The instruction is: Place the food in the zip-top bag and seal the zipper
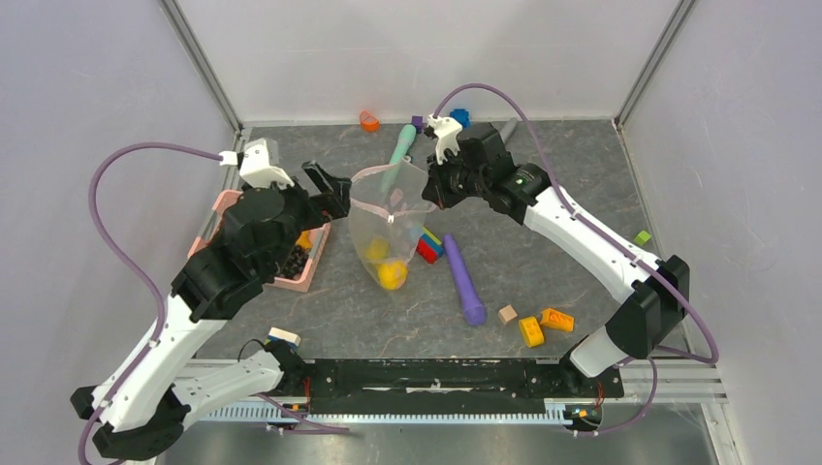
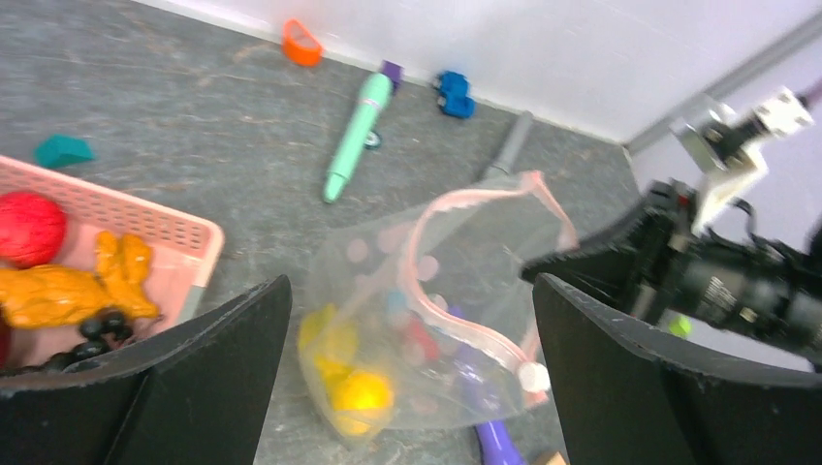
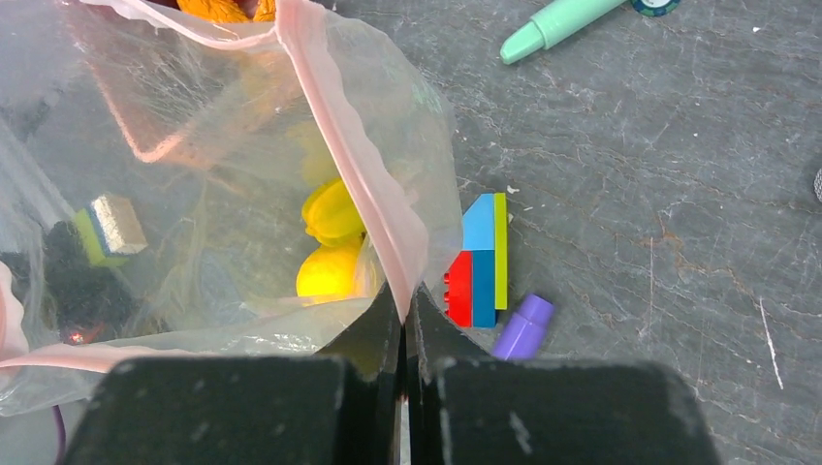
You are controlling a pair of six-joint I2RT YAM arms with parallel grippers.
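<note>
A clear zip top bag [image 1: 373, 232] with a pink zipper rim hangs open, yellow food [image 1: 393, 274] in its bottom, including a lemon and a yellow star fruit. My right gripper is shut on the bag's rim at its right corner. My left gripper stands wide open above and left of the bag, nothing between its fingers. A pink basket [image 2: 184, 232] of food, with orange, red and dark pieces, sits left of the bag.
Coloured blocks [image 3: 475, 262] and a purple marker [image 1: 463, 281] lie right of the bag. A teal marker [image 2: 354, 136] lies behind it. Small yellow blocks [image 1: 531, 329] are at the front right.
</note>
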